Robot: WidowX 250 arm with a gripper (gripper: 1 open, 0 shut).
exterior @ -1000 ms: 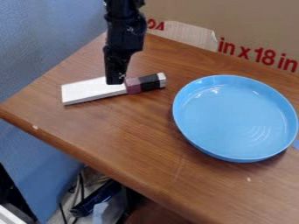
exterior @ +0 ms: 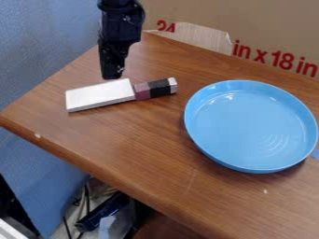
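My black gripper [exterior: 112,69] hangs above the table at the upper left, just behind a long white object [exterior: 97,95] with a dark, maroon-banded end [exterior: 155,89] that lies flat on the wood. Whether the gripper's fingers are open or shut is too small and dark to tell. A light blue plate [exterior: 249,126] rests on the right side of the table.
The wooden table [exterior: 125,149] is clear in its front left part. A cardboard box [exterior: 259,28] with red lettering stands along the back. The table's left edge borders a blue panel, with cables and clutter below.
My gripper has moved up and to the left, away from over the white object. The object and the plate have stayed in place.
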